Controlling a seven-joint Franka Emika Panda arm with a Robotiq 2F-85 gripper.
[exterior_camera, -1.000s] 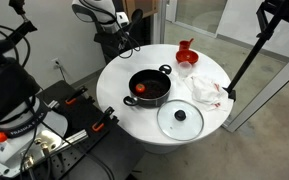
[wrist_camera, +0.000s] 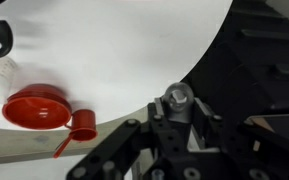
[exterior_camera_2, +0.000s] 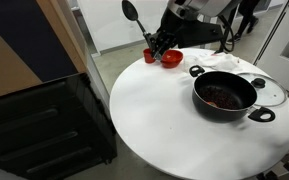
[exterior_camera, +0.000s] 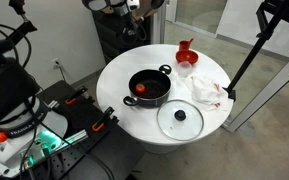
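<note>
My gripper [exterior_camera_2: 158, 50] is held above the far part of the white round table [exterior_camera_2: 144, 115], shut on a dark ladle-like utensil [exterior_camera_2: 131, 11]. Its rounded head points up and its thin handle slants down into my fingers. From the wrist view, a grey rounded piece of the utensil [wrist_camera: 179, 96] shows between the fingers. The black pot [exterior_camera: 148, 87] stands uncovered on the table, with a small red item [exterior_camera: 140, 88] inside; the gripper is well away from it.
A glass lid [exterior_camera: 180, 121] lies beside the pot. A white cloth [exterior_camera: 202, 86] is spread at the table's right. Farther back are a red bowl [wrist_camera: 37, 106] and a red cup [wrist_camera: 83, 125]. The tabletop's near-left area in exterior view 2 is clear.
In exterior view 1 the arm has moved up toward the top edge of the picture, the gripper with it. The pot, lid, cloth and red dishes have stayed put.
</note>
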